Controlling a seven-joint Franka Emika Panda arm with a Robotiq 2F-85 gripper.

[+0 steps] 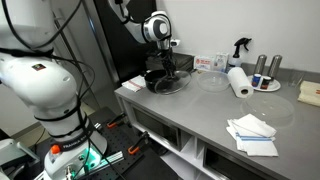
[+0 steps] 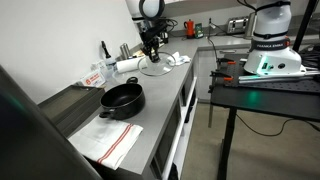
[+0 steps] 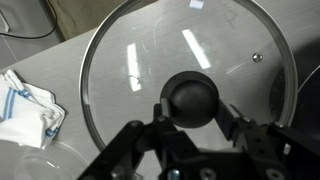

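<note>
A clear glass lid with a metal rim and a round black knob fills much of the wrist view. My gripper is shut on that knob, and the lid hangs from it above the counter. Close by on the left in exterior view 1 stands the black pot. In exterior view 2 the pot is open on top, and the lid is apart from it. Part of the pot's dark side shows at the right edge of the wrist view.
A folded white cloth lies beside the pot, and white towels lie across the counter. A paper roll, a clear bowl and dark canisters line the back. Mid-counter is bare.
</note>
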